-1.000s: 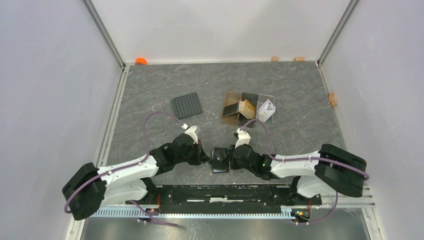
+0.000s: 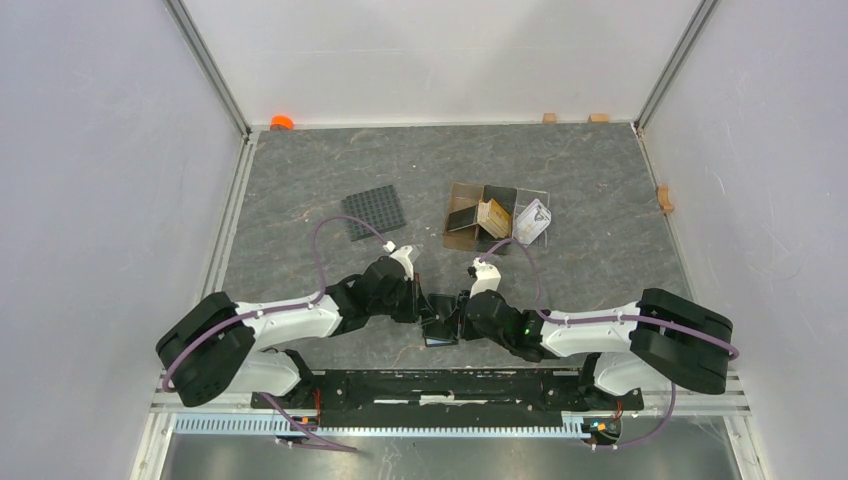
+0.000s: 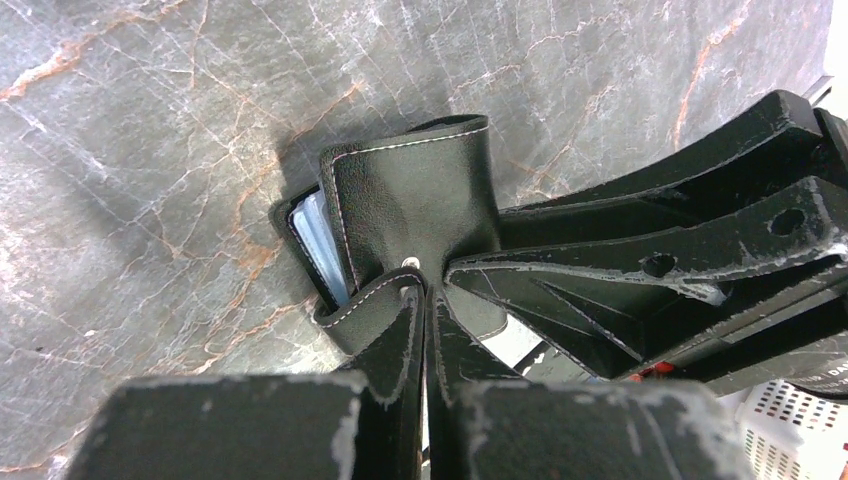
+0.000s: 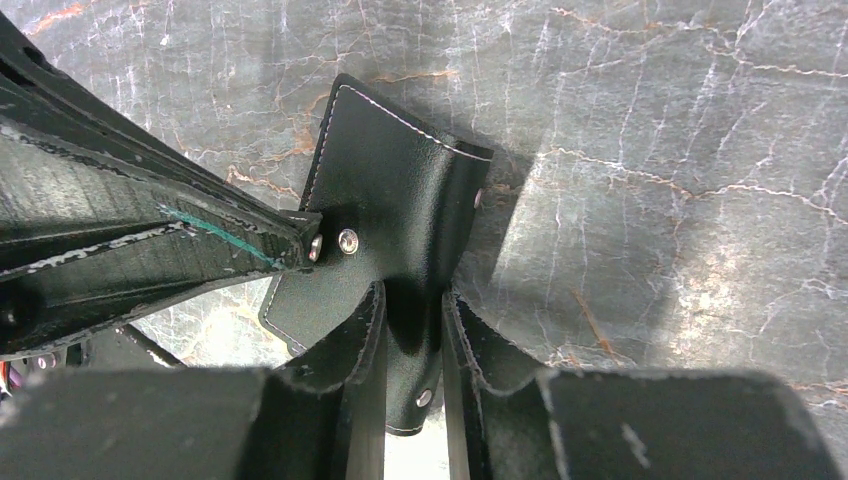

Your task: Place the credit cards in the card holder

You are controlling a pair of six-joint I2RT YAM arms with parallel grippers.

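A black leather card holder [image 3: 420,190] with white stitching lies on the grey table, its strap folded across a metal snap. Light-blue card edges [image 3: 318,240] show along its open side. My left gripper is shut, its tips by the snap; the thin strap is pinched between them. In the right wrist view my right gripper is shut on the folded spine side of the card holder [image 4: 400,190]. From above, the holder [image 2: 441,305] sits between both grippers, partly covered by them.
An open box with compartments [image 2: 461,237] stands farther back, holding a tan packet [image 2: 493,218] and a white packet [image 2: 532,221]. A dark ridged mat [image 2: 374,212] lies at the back left. The table between these and the side walls is clear.
My left gripper has moved right, from beside the card holder to over its strap. The right arm and the holder look unmoved.
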